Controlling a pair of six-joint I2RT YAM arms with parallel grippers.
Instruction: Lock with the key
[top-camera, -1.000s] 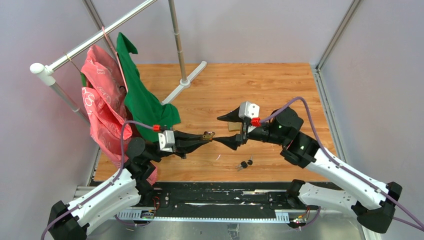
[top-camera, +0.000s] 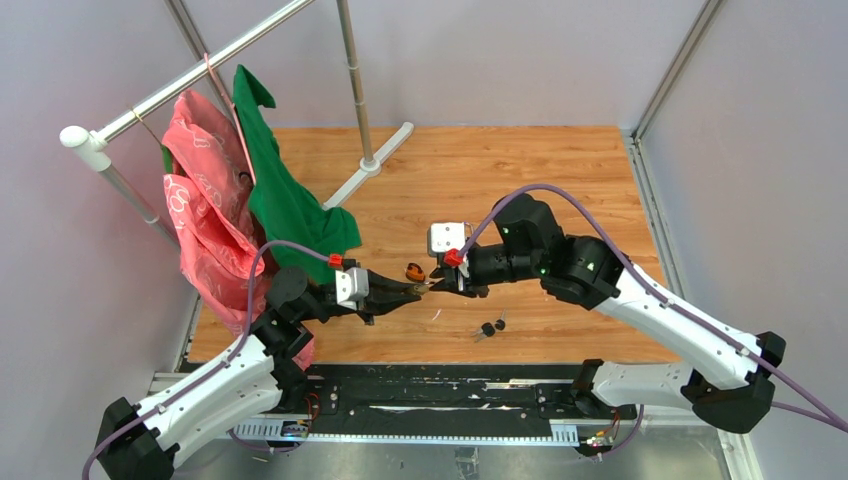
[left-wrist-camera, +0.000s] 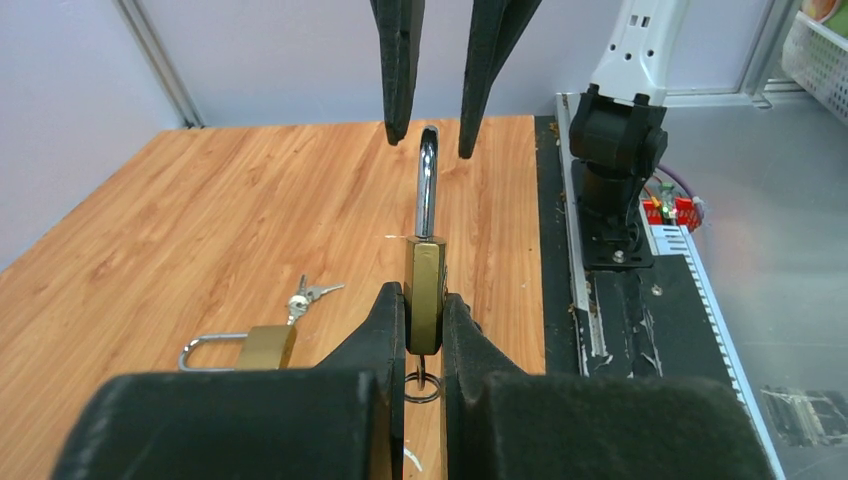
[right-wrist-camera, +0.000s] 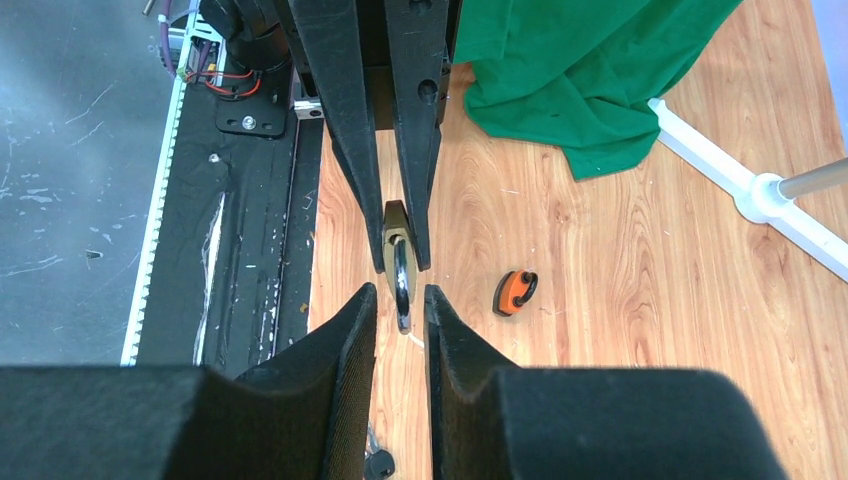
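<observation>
In the left wrist view, my left gripper is shut on a brass padlock (left-wrist-camera: 425, 275). Its steel shackle (left-wrist-camera: 427, 185) points out towards the right arm, and a key with a small ring (left-wrist-camera: 422, 388) hangs at its lower end. My right gripper stands part open, its fingers on either side of the shackle (right-wrist-camera: 402, 280) with a gap to each. Seen from above, the left gripper (top-camera: 419, 289) and right gripper (top-camera: 433, 283) meet tip to tip, hiding most of the padlock.
Another brass padlock (left-wrist-camera: 266, 347) with silver keys (left-wrist-camera: 308, 296) lies on the wooden table. Black-headed keys (top-camera: 488, 329) lie in front of the right gripper. An orange object (right-wrist-camera: 515, 291) sits nearby. Green cloth (top-camera: 300, 205) hangs from the rack at left; the table's back right is clear.
My right gripper has moved left to the held padlock, and its wide-open fingers have narrowed. The left gripper has shifted slightly right, turning the padlock.
</observation>
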